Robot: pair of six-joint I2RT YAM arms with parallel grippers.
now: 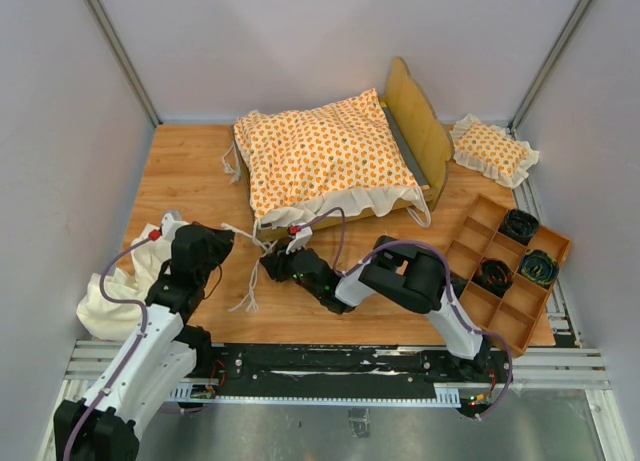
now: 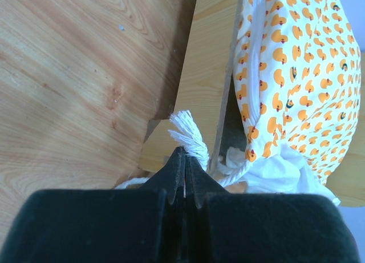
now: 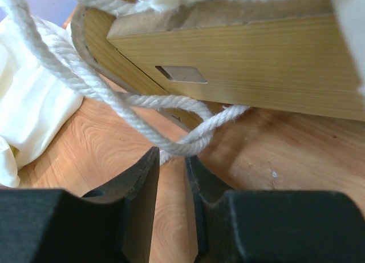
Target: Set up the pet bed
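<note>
The duck-print cushion lies in the wooden bed frame, white ruffle toward the front. Loose white rope ties cross at the front-left corner and trail onto the table. My left gripper is left of that corner, shut, with a frayed rope end at its tips. My right gripper is low at the front corner, part open, its tips just below the crossed rope; whether they touch it is unclear.
A small frilled pillow lies back right. A compartment box with coiled cords is at right. White cloth lies at left under the left arm. Bare table shows at back left.
</note>
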